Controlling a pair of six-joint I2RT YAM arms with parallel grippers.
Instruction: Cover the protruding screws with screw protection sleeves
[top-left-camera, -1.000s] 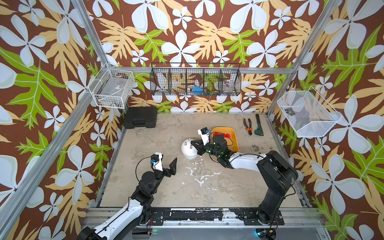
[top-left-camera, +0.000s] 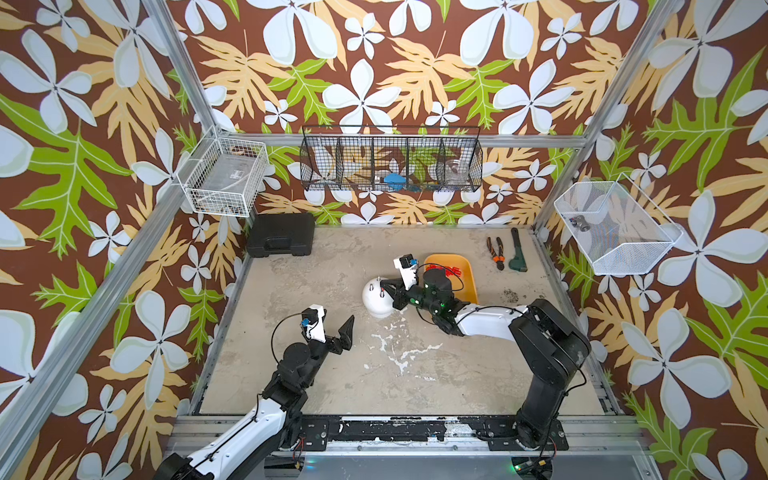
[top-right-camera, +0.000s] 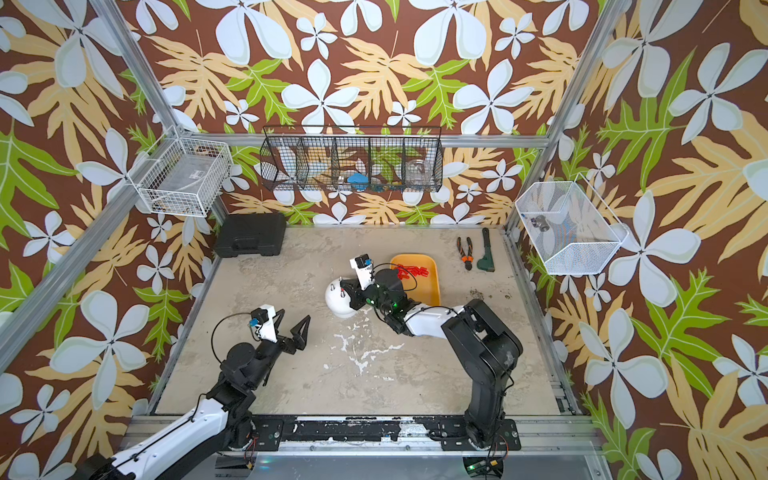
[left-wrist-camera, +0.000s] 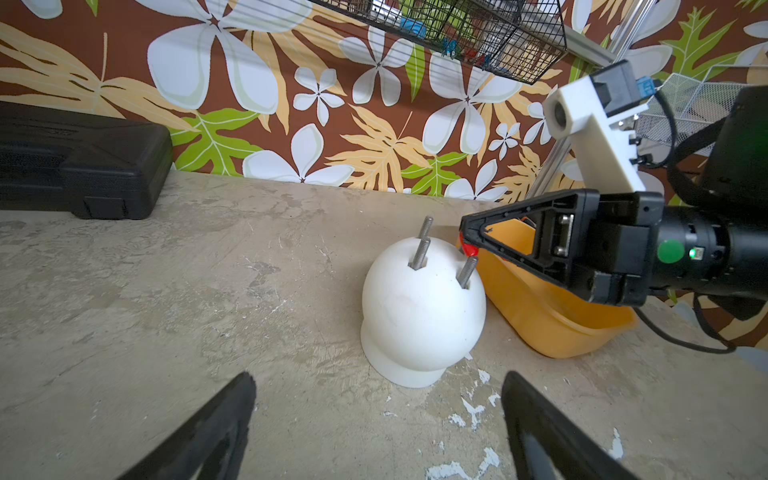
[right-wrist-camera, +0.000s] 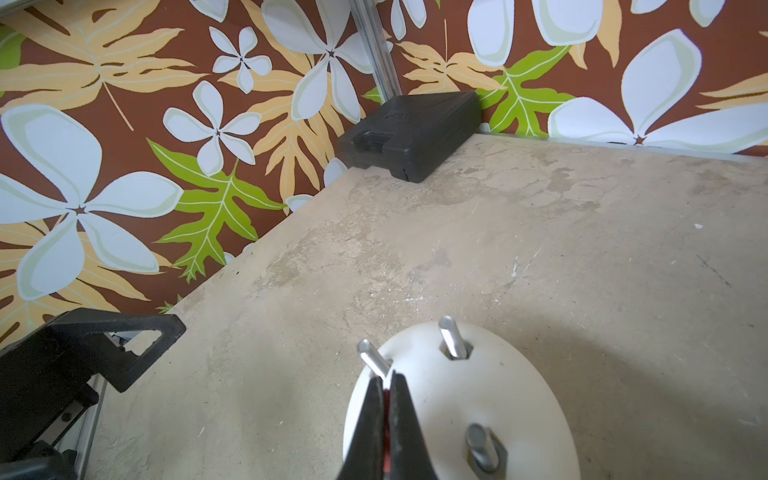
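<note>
A white dome (left-wrist-camera: 422, 316) stands on the table with three bare metal screws sticking up: a rear one (left-wrist-camera: 426, 227), a front one (left-wrist-camera: 420, 253) and a right one (left-wrist-camera: 467, 273). My right gripper is shut on a small red sleeve (right-wrist-camera: 387, 432), mostly hidden between its fingers. From the left wrist view, the sleeve's red lower end (left-wrist-camera: 469, 247) hangs at the right screw's tip; whether it touches cannot be told. Standing open and empty, my left gripper (top-left-camera: 339, 332) is left of and nearer the front than the dome.
Right of the dome is a yellow bin (top-left-camera: 464, 268) holding red sleeves (top-right-camera: 413, 273), partly behind the right arm. A black case (top-left-camera: 280, 234) lies at back left; pliers (top-left-camera: 496, 253) and a green-handled tool (top-left-camera: 517, 250) at back right. Front-middle table is clear.
The right arm has shifted slightly left, most visibly at its elbow, and its gripper stays over the dome. The left arm and the dome have not moved.
</note>
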